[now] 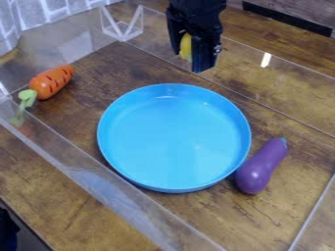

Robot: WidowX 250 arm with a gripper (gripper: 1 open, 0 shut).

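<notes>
My gripper [197,51] hangs at the top centre, above and behind the plate, around a small yellow object [186,46] that is mostly hidden by it; whether the fingers touch it I cannot tell. A round blue plate [174,135] lies in the middle. An orange carrot [51,81] with a green top lies at the left, and a purple eggplant [262,165] lies to the right of the plate.
The wooden surface [288,108] has free room at the right and between carrot and plate. Clear walls or edges run along the top left and the lower left.
</notes>
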